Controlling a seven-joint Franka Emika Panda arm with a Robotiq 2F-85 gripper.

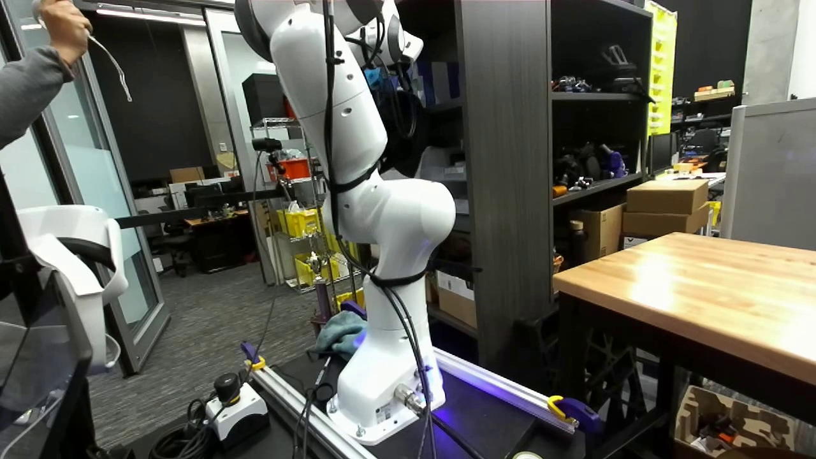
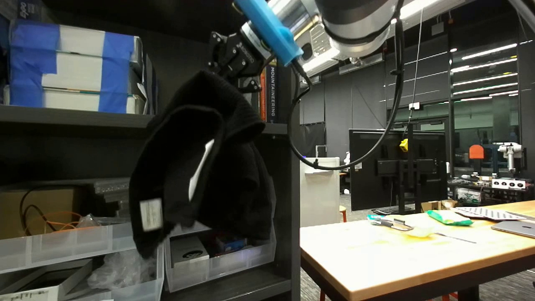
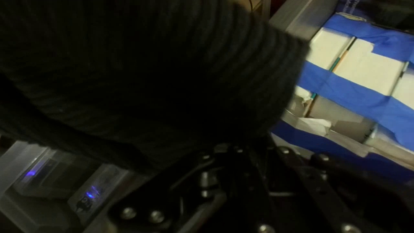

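Note:
A black ribbed cloth item (image 2: 235,170) with a white label hangs in folds in front of the shelving in exterior view 2. At its upper end is my gripper (image 2: 224,70), shut on the fabric; the cloth hides part of the fingers. In the wrist view the dark knit (image 3: 186,73) fills much of the upper left and meets the gripper at its fingertips. Exterior view 1 shows my white arm (image 1: 329,99) reaching toward the shelves, with the dark cloth (image 1: 401,134) hanging beside it.
Blue-taped boxes (image 2: 82,77) occupy the upper shelf (image 2: 75,116). Below stand clear plastic bins (image 2: 220,268) with assorted contents. A wooden table (image 2: 346,261) to the right carries several items toward its far side. A cable (image 2: 393,120) loops from the arm.

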